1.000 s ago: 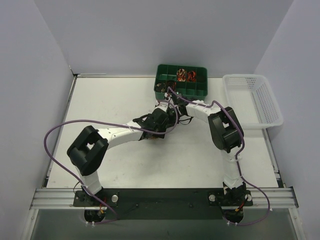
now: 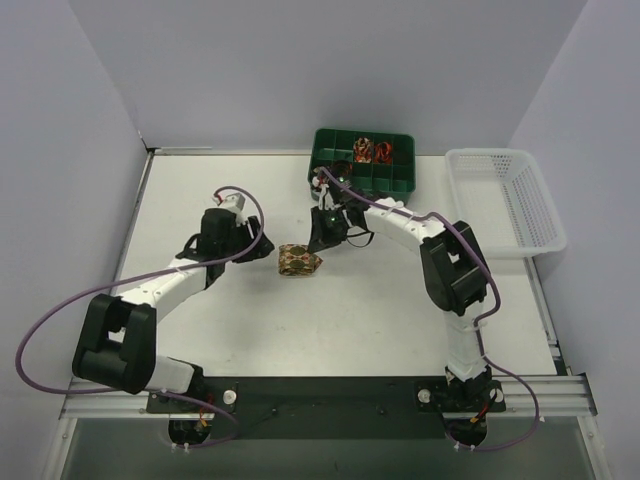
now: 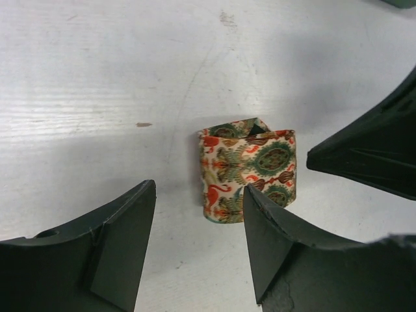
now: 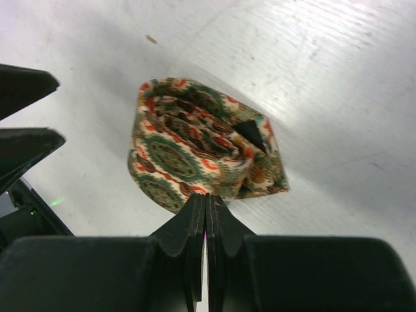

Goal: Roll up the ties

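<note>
A patterned tie, folded into a compact bundle, lies mid-table. Red, green and cream motifs cover the tie in the left wrist view; one loose end pokes out along its far side. From the right wrist, the tie shows loose inner folds and a dark gap near one corner. To its left, my left gripper stands part open with nothing between its fingers. My right gripper is shut just by the bundle's edge, no cloth visible between its fingertips; whether it touches the tie I cannot tell.
A green divided box at the back holds several rolled, patterned pieces. The white basket at the back right is empty. Bare table stretches in front of the tie and to the left.
My left gripper has moved left off the tie, uncovering the bundle, which stays on the table. The right gripper has shifted slightly left, close to the tie.
</note>
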